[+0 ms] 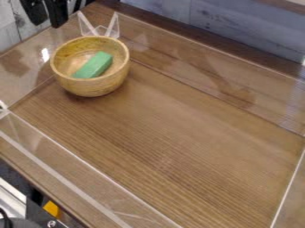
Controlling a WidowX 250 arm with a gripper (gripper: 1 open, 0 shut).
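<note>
A yellow-tan round bowl [89, 87] stands on the upper left of the wooden table, with a green block [95, 65] lying inside it. The black gripper [53, 25] is at the top left edge of the view, above and behind the bowl, apart from it and mostly out of frame. Its opening is hard to make out.
The wooden table [179, 151] is bare to the right and in front of the bowl. A clear pointed object [103, 25] stands just behind the bowl. A pale wall runs along the back.
</note>
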